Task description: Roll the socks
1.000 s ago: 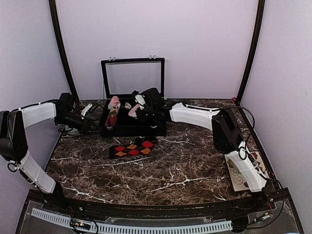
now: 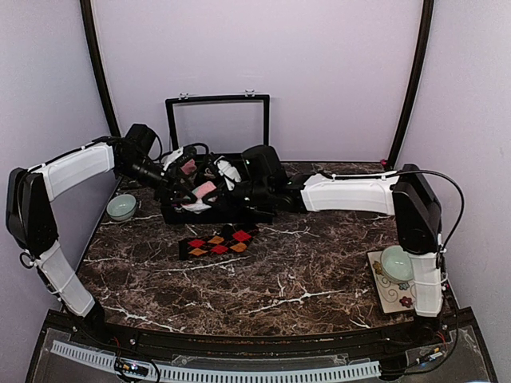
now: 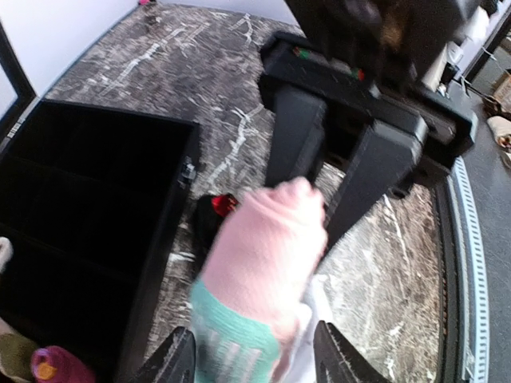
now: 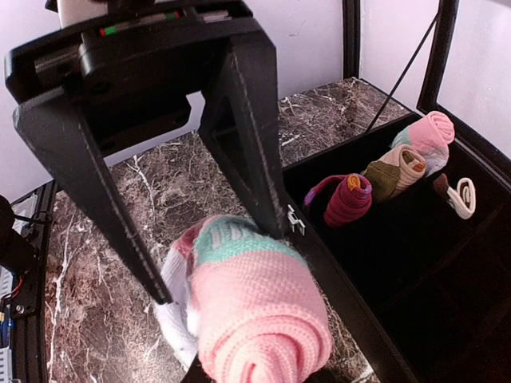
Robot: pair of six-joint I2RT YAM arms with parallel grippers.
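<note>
A rolled sock (image 4: 259, 311), pink with a mint band and a white part, hangs above the table near the box's front edge. My right gripper is shut on its pink end. From the other side my left gripper reaches in part open, its fingers (image 3: 343, 359) either side of the mint end; contact cannot be made out. Flat on the table in front of the box lies a dark argyle sock (image 2: 217, 242) with red and orange diamonds.
The black box (image 2: 215, 215) stands lid up. Inside are a magenta roll (image 4: 349, 201), a beige-olive roll (image 4: 399, 169), another pink roll (image 4: 431, 134) and a small white-brown one (image 4: 461, 197). Bowls (image 2: 121, 207) (image 2: 397, 263) stand at the sides. The front table is clear.
My left gripper has come in from the left to the pink sock. The right gripper has carried that sock leftward and toward the front of the box.
</note>
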